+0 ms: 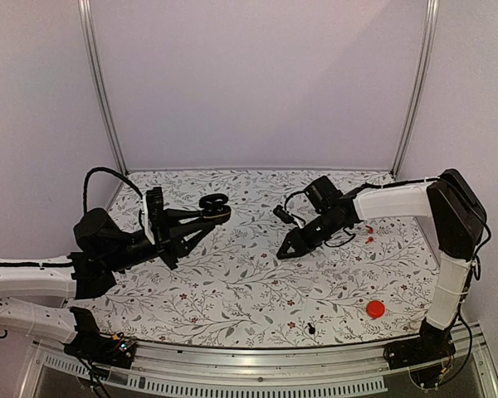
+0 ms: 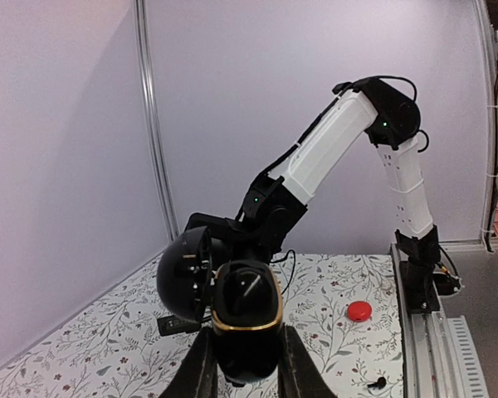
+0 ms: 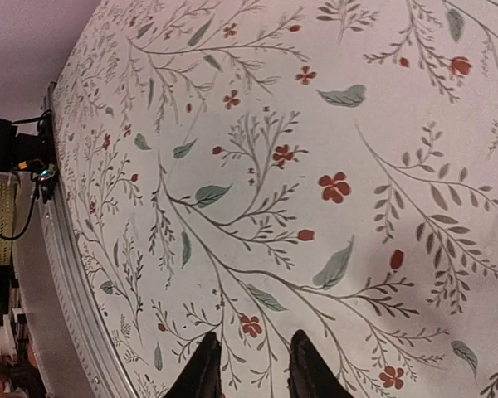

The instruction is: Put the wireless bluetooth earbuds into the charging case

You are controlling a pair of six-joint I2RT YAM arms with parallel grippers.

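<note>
My left gripper holds the black charging case, lid raised, above the table's left-middle; in the left wrist view the case sits between its fingers. My right gripper is low over the middle right, its fingertips apart with nothing seen between them. A small black piece, probably an earbud, lies near the front edge; it also shows in the left wrist view.
A red round object lies at the front right, small red items at the back right. The patterned table is otherwise largely clear between metal rails and walls.
</note>
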